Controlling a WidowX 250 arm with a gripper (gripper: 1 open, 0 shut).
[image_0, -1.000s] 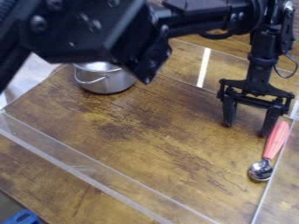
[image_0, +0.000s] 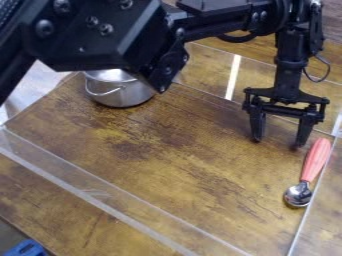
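The black gripper (image_0: 278, 138) hangs at the right of the view, pointing down at the wooden table (image_0: 147, 170), its two fingers apart with nothing between them. Just right of and below it lies an ice cream scoop (image_0: 315, 160) with a pink handle and a metal head toward the front. A metal pot (image_0: 118, 92) stands at the back left, partly hidden behind the arm.
Pale tape strips cross the table at the left, right and back. A blue object (image_0: 24, 249) shows at the bottom-left corner. The middle and front of the table are clear.
The gripper has shifted slightly to the left over the last second, and the upper arm has moved a little with it. The scoop has not visibly moved.
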